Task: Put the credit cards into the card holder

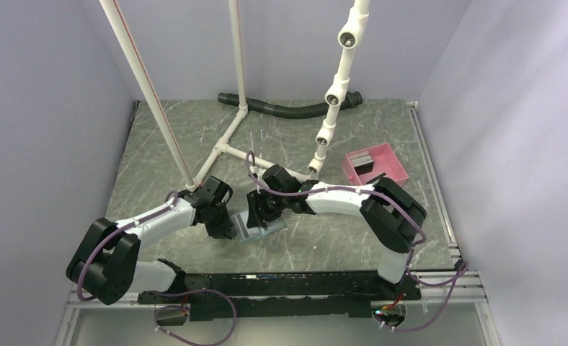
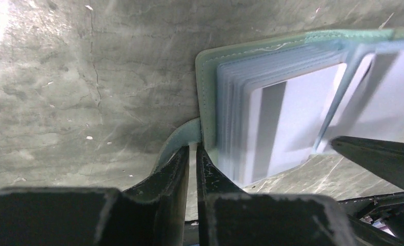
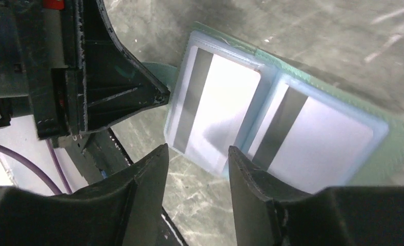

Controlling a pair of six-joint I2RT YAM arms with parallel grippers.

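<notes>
The card holder (image 1: 241, 229) lies spread on the table with a green cover, clear sleeves and white cards. In the left wrist view, one white card (image 2: 305, 110) with a grey stripe shows on the left stack of sleeves; a second card (image 3: 318, 138) fills the right side in the right wrist view. My left gripper is at the holder's left edge, by its strap (image 2: 182, 136), with a narrow gap between its fingertips; whether the strap enters the gap is unclear. Over the holder, my right gripper is open, its gap showing no held card.
A pink tray (image 1: 396, 162) with several cards (image 1: 362, 163) stands at the right, partly behind the right arm. White pipes (image 1: 267, 161) and a black hose (image 1: 288, 111) lie behind the arms. Free table stretches in front of the right arm.
</notes>
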